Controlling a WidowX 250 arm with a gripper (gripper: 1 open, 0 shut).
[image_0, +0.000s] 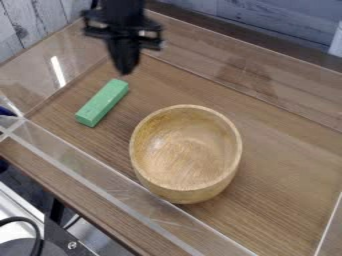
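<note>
The gripper is at the top of the view, dark and motion-blurred, above and behind a green rectangular block that lies flat on the wooden table. Whether its fingers are open or shut does not show through the blur. A large round tan bowl sits to the right of and below the block, apart from it.
The wooden tabletop is clear on the right and behind the bowl. Clear transparent strips run along the near left edge, and a dark cable lies at the bottom left corner.
</note>
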